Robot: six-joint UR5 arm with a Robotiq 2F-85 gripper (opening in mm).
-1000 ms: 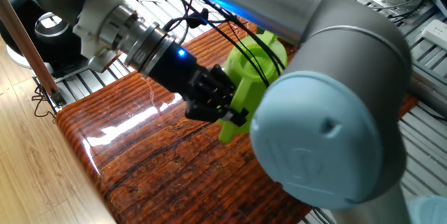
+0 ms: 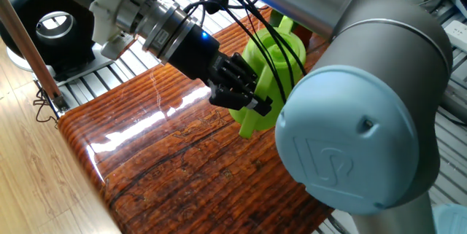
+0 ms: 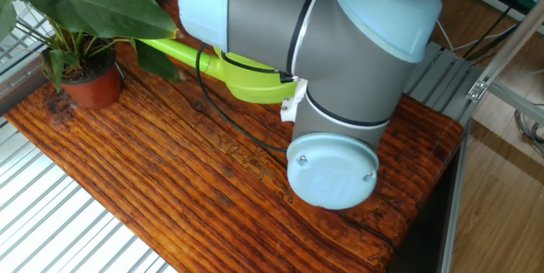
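A bright green watering can (image 2: 286, 73) is in the black gripper (image 2: 255, 92), whose fingers are shut around the can's handle bar. Cables and the big blue-capped arm joint cover part of the can in exterior view 1. Exterior view 2 shows the lower body of the can (image 3: 255, 84) behind the arm, its long spout reaching left to the plant's leaves. The gripper is hidden by the arm there. I cannot tell whether the can touches the table.
A potted plant (image 3: 92, 88) with broad leaves stands at the table's corner, near the spout. The glossy wooden table (image 3: 187, 171) is otherwise largely clear. The arm's blue-capped joint (image 2: 350, 139) hangs over its right side in exterior view 1.
Gripper and watering can have moved together to the right and slightly up in exterior view 1. The blue-capped joint has shifted right as well. The grip looks the same.
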